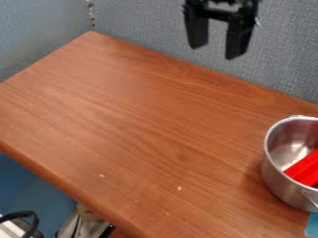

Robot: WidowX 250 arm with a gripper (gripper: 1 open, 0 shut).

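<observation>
My black gripper [217, 35] hangs at the top of the view, high in front of the grey wall, its two fingers apart with nothing between them. A steel pot [280, 181] stands at the right edge of the wooden table, with red objects [302, 170] lying inside it.
The middle and left of the table are bare. A small light blue item [311, 225] lies below the pot. Grey panels border the back, and cables [28, 219] show beyond the near left edge.
</observation>
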